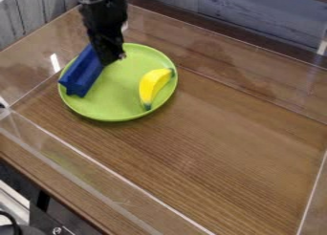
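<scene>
A green plate [115, 103] lies on the wooden table, holding a blue block [80, 74] along its left side and a yellow banana [155, 86] on its right. My black gripper [105, 53] is above the back part of the plate, just right of the block's top end. It is shut, with nothing visible between its fingers.
The bare wooden table [224, 153] is clear to the right and in front of the plate. Raised edges run along the back and the left side.
</scene>
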